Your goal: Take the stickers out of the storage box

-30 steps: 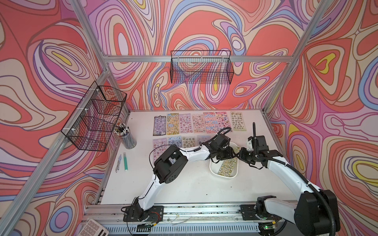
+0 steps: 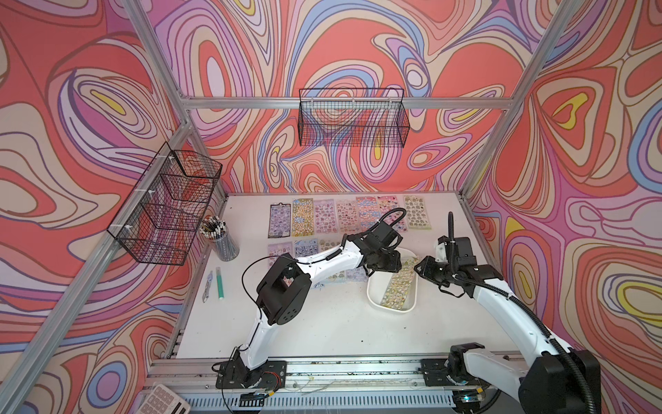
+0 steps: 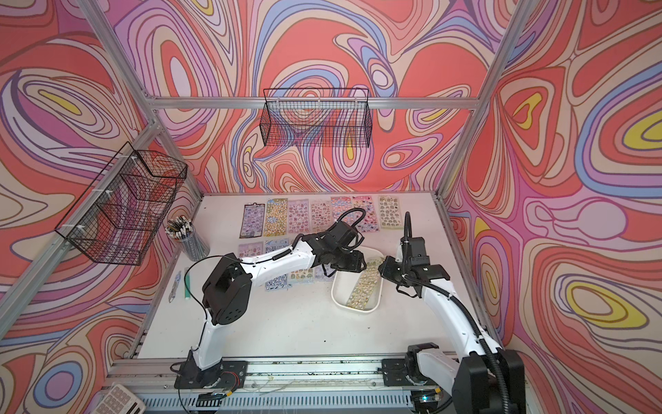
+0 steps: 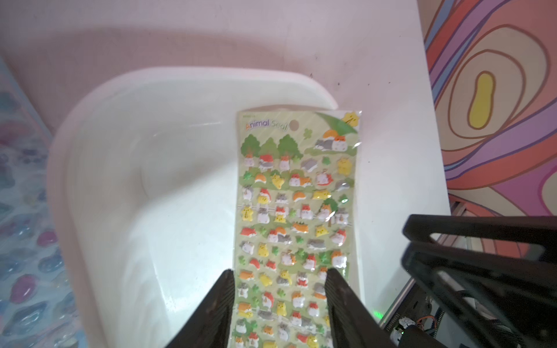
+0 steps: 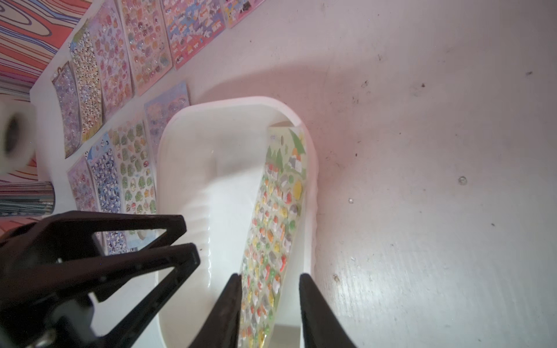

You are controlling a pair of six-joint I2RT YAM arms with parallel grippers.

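The white storage box [image 2: 378, 293] stands on the table's right half, holding a cream "Animal Seal" sticker sheet [image 2: 396, 293] that leans along its right wall, its top end near the rim in the left wrist view. My left gripper hangs over the box above the sheet, fingers apart, holding nothing. My right gripper is at the box's right side, fingers apart above the sheet and wall, also empty.
Rows of sticker sheets [image 2: 324, 215] cover the back and middle of the table. A pen cup [image 2: 226, 245] stands at the left, with two slim items nearby. Wire baskets [image 2: 353, 124] hang on the frame. The front of the table is clear.
My left gripper has moved up and slightly left, uncovering more of the sheet. My right arm has shifted slightly right. The sheet stays in the box.
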